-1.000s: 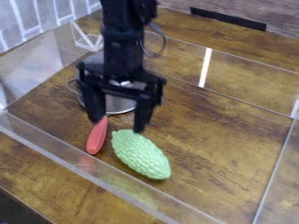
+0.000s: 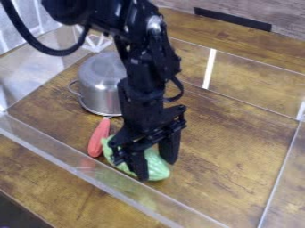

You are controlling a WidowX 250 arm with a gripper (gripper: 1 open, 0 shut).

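My black gripper [image 2: 141, 148] reaches down from the top over a green bumpy vegetable toy [image 2: 155, 168], its fingers around and over it, covering much of it. Whether the fingers touch or hold it, I cannot tell. A red elongated object [image 2: 98, 135] lies just left of the green toy.
A metal pot [image 2: 98, 85] stands behind and to the left. The wooden floor [image 2: 238, 151] is clear on the right. A clear, see-through strip [image 2: 60, 156] runs along the front left.
My gripper has moved forward and down onto the green toy, turning as it came, and now hides much of it.
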